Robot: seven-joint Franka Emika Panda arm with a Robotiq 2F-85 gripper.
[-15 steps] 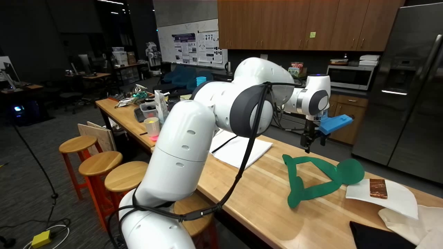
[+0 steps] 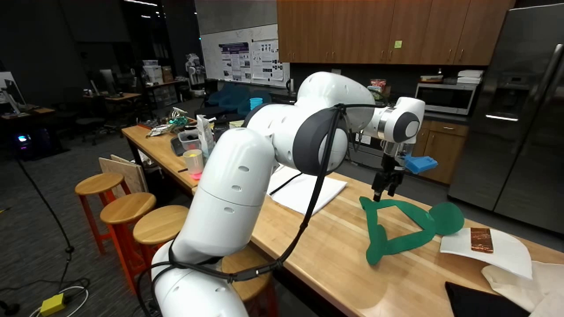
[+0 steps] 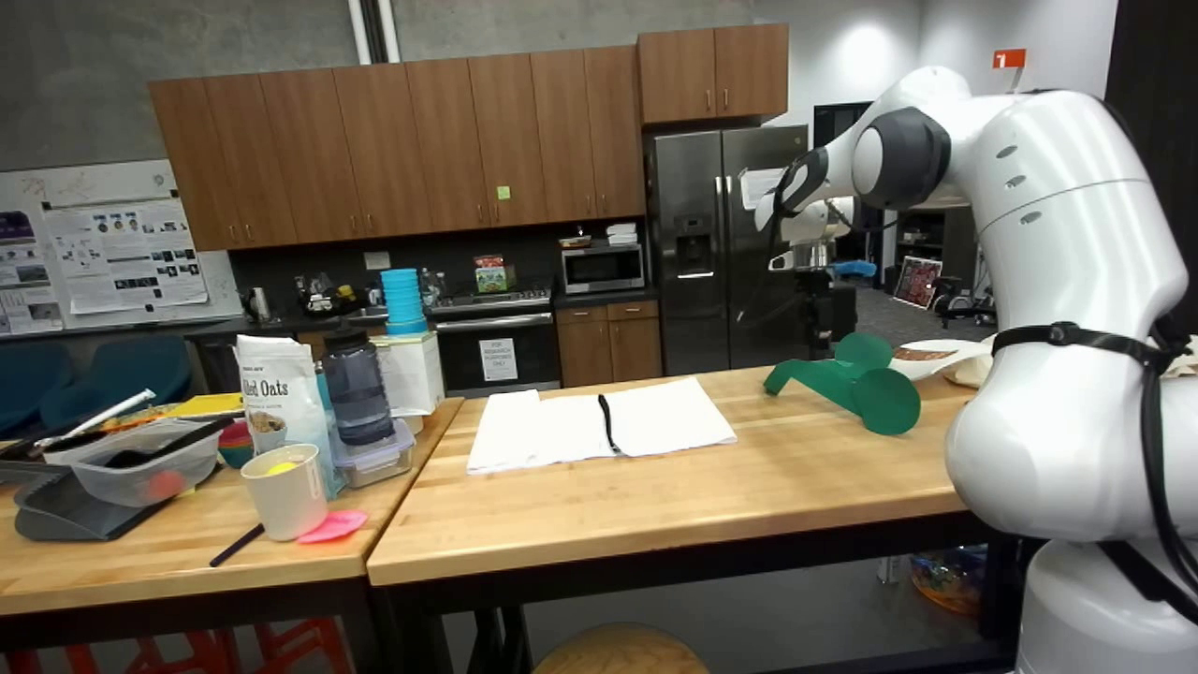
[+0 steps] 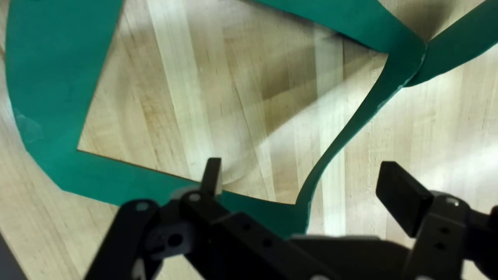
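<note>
A flat green cutout [image 2: 407, 242], shaped like a rough triangle with rounded ends, lies on the wooden table. Exterior view 2 shows parts of this green piece [image 3: 887, 401] curling up off the surface. Over its far corner hangs my gripper [image 2: 384, 196], open and pointing down. From the wrist, the gripper has its fingers wide apart, and a strip of the green piece [image 4: 266, 210] shows below and between them. Nothing is gripped. The near part of the strip is hidden behind the gripper body.
White sheets [image 2: 306, 189] with a black strap lie left of the green piece. On its right are a white curved sheet [image 2: 510, 253] with a copper patch, beige cloth [image 2: 547, 285] and a black item [image 2: 478, 302]. The table's near middle is bare.
The gripper has turned about its own axis and shifted slightly left and lower in exterior view 1, over the green piece's far corner. The green piece looks unmoved.
</note>
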